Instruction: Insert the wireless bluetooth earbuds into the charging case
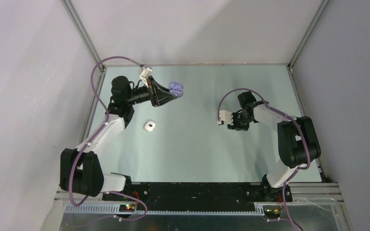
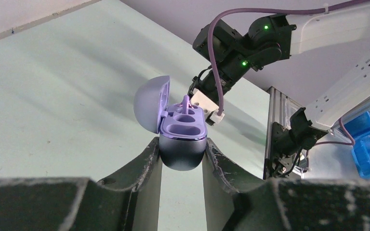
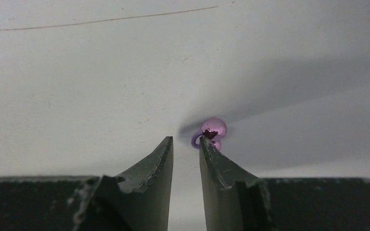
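Note:
My left gripper is shut on the lavender charging case (image 2: pixel 182 128), held aloft with its lid open; a purple piece shows upright in one slot, and it also appears in the top view (image 1: pixel 176 88). My right gripper is open and pointing down at the table on the right side. Just beyond its fingertips lies a purple earbud (image 3: pixel 214 126) with a looped hook, partly behind the right finger.
A small white square object (image 1: pixel 149 125) lies on the left of the pale table (image 1: pixel 188 149). The middle and front of the table are clear.

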